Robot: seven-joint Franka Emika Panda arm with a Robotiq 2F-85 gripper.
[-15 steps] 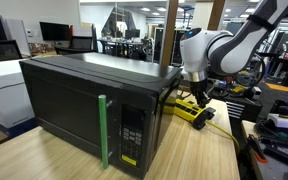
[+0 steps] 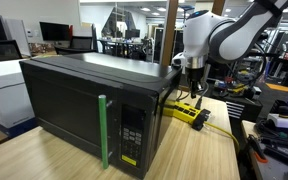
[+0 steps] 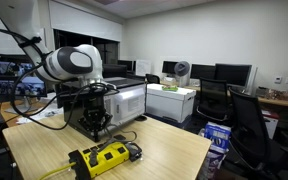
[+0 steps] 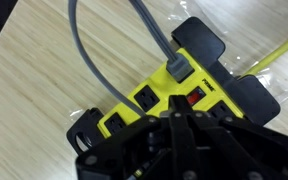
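A yellow and black power strip (image 4: 166, 95) lies on the wooden table, with a grey cord (image 4: 96, 55) plugged into one of its sockets. In exterior view 1 the strip (image 2: 187, 113) sits beside the black microwave (image 2: 89, 105), partly hidden behind it; exterior view 2 shows the strip (image 3: 104, 158) at the front of the table. My gripper is over the strip, shut, with nothing visible between its fingers. From outside, the gripper (image 3: 105, 130) hangs above the strip, apparently clear of it.
A green strip (image 2: 103, 131) stands upright along the microwave's front. The yellow cord (image 2: 222, 132) trails from the power strip across the table. Bare tabletop (image 3: 169, 146) lies to the right in exterior view 2. Office chairs (image 3: 252, 120) stand beyond the table.
In exterior view 1 my arm and gripper have risen a little above the power strip. The strip and the microwave have not visibly moved.
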